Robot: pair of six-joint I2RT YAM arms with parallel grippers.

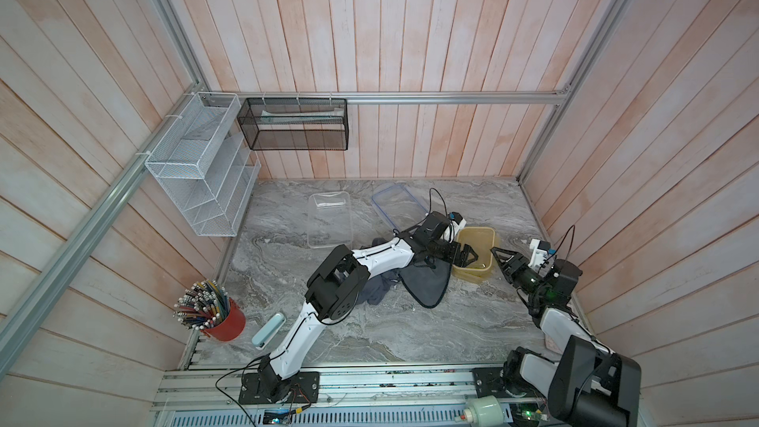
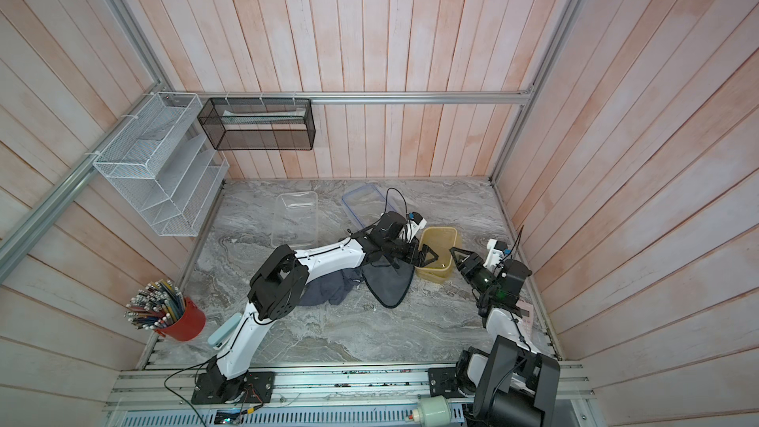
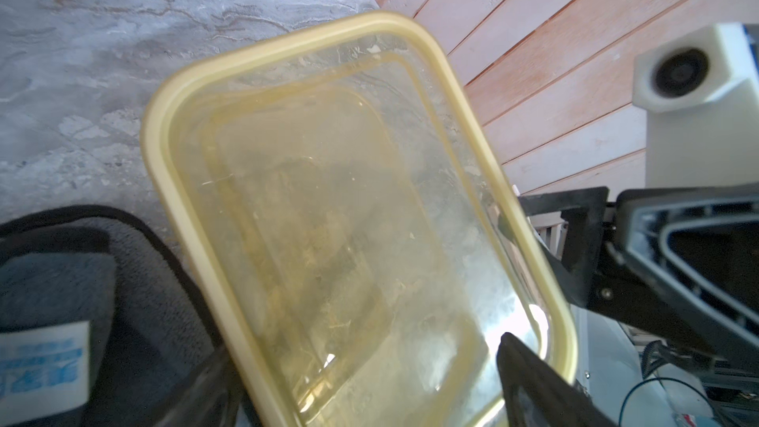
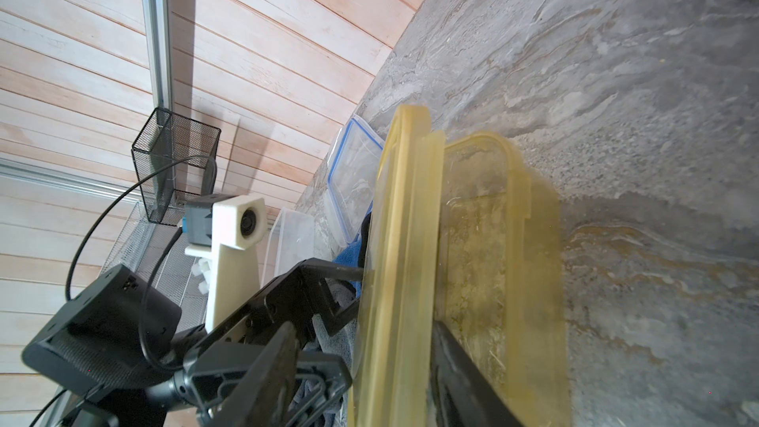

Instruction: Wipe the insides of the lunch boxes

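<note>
A yellow lunch box (image 1: 474, 273) stands on the right part of the counter, with my left gripper (image 1: 465, 254) at its left. In the left wrist view, its rimmed, translucent yellow piece (image 3: 332, 213) fills the middle, with the left fingertips either side low in view. My right gripper (image 1: 499, 254) faces it from the right; in the right wrist view a yellow edge (image 4: 395, 269) rises between its parted fingers. Both grippers look part open; whether either grips is unclear. A dark grey cloth (image 1: 423, 284) lies left of the box.
Two clear boxes, one plain (image 1: 329, 217) and one blue-rimmed (image 1: 383, 201), lie at the back. A red cup of pens (image 1: 225, 324) and a pale blue object (image 1: 269, 330) sit front left. The front middle counter is mostly clear.
</note>
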